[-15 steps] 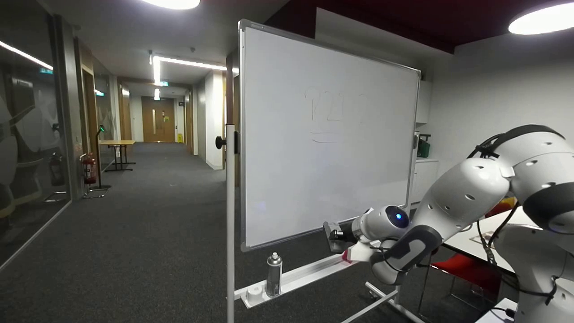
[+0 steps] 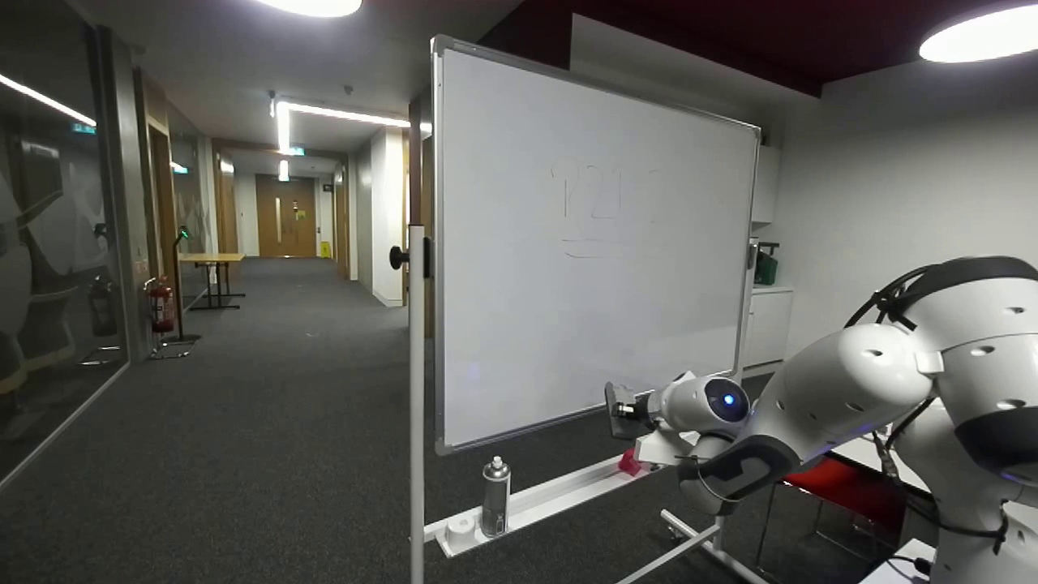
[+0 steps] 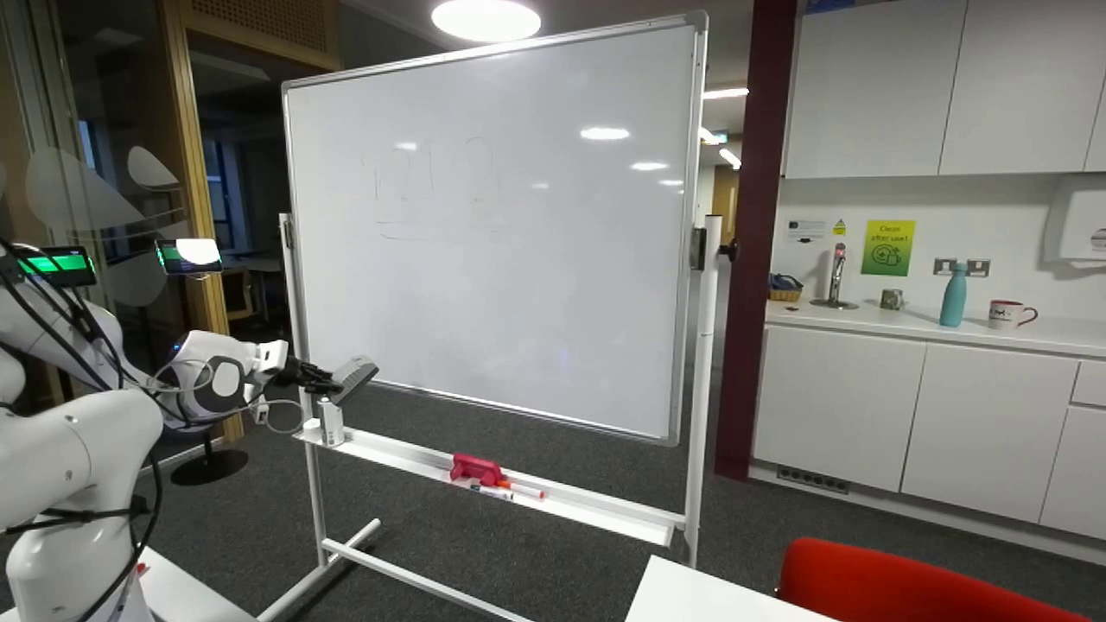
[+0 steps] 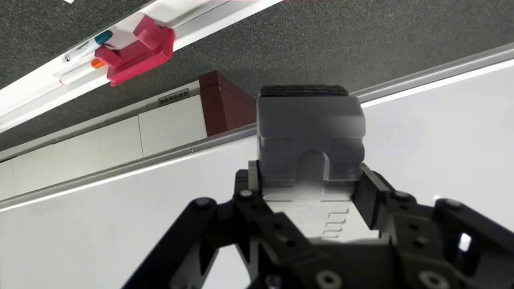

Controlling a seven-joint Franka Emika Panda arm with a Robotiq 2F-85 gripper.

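Note:
A dark grey whiteboard eraser (image 4: pixel 311 123) is clamped between the fingers of my gripper, which is shut on it. The whiteboard (image 2: pixel 594 321) carries faint marker writing (image 3: pixel 409 187) and an underline in its upper part. In exterior view 1 the gripper (image 2: pixel 634 409) holds the eraser (image 2: pixel 618 410) near the board's lower edge, towards the right. From exterior view 2, the tilted eraser (image 3: pixel 354 380) appears by the board's lower left corner. Whether it touches the board cannot be told.
Below the board runs a white tray (image 3: pixel 601 515) with a spray can (image 2: pixel 496 496), a white roll (image 2: pixel 460 530), a red holder (image 4: pixel 144 50) and markers (image 4: pixel 86 48). A red chair (image 3: pixel 912 580) and a white table stand nearby. The board's face is otherwise clear.
The gripper has moved slightly up and to the right in exterior view 1, still with the eraser in it. The arm's upper links have shifted down and right.

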